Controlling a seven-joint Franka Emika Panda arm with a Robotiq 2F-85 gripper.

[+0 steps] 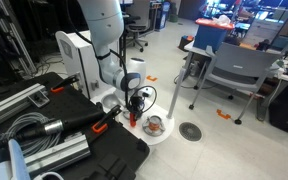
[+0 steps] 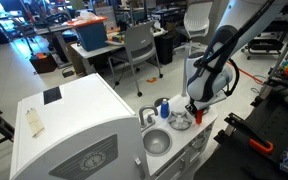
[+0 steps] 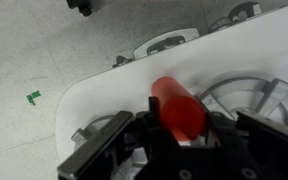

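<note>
My gripper is shut on a red cylindrical object, likely a bottle or can, whose rounded end faces the wrist camera. Exterior view 1 has the same red object below my gripper, at the white counter. It also shows as a small red shape in exterior view 2, close to the counter's far end. Whether its base touches the surface cannot be told. Beneath the fingers, round grey burners lie on either side of the red object in the wrist view.
A bare grey burner lies beside the held object, with a blue bottle behind it. Farther along the counter are a round sink and a faucet. Black table adjoins the counter; open floor lies beyond its end.
</note>
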